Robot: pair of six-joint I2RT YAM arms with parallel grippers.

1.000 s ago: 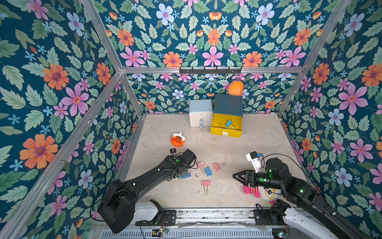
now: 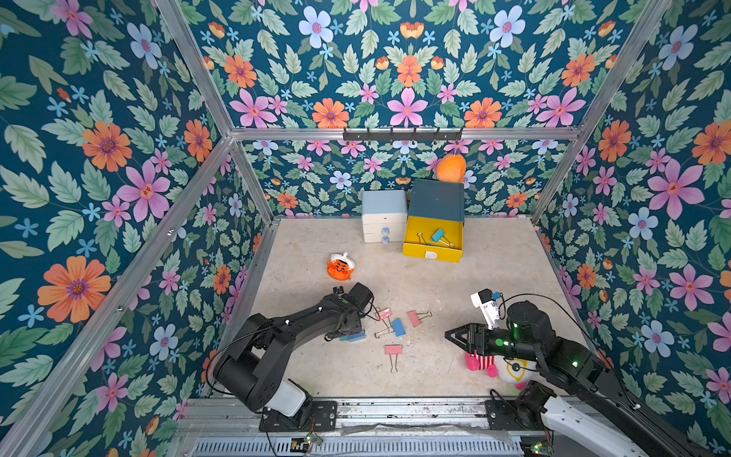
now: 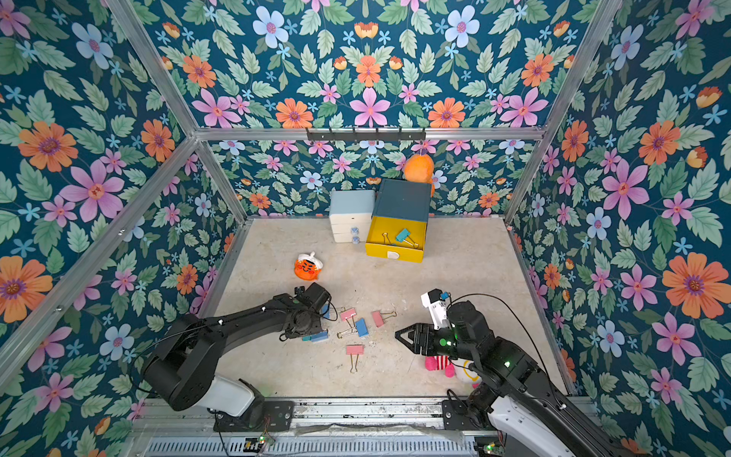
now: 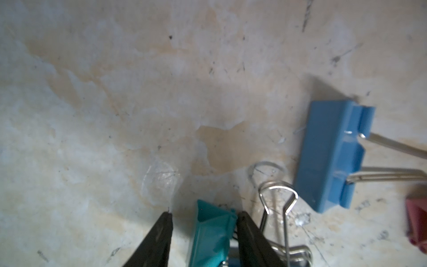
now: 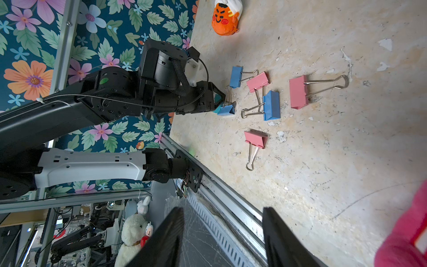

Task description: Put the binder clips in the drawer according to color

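My left gripper is low over the table, its fingers part open either side of a teal binder clip (image 4: 211, 235); whether they touch it is unclear. Beside it lie a blue clip (image 4: 323, 151) and, further right in the top left view, another blue clip (image 2: 397, 327) and several pink clips (image 2: 393, 349). A yellow drawer (image 2: 431, 253) under a dark lid stands open at the back, a teal clip (image 2: 438, 234) and other clips inside. My right gripper hangs open and empty at the front right.
A white drawer unit (image 2: 383, 213) stands left of the yellow one. An orange-and-white toy (image 2: 340, 266) sits mid-left. Plush toys (image 2: 482, 364) lie under the right arm. The back left and right of the table are clear.
The left arm has shifted, its upper parts rising and swinging rightward while the gripper stays low at the clips. The right arm is unchanged.
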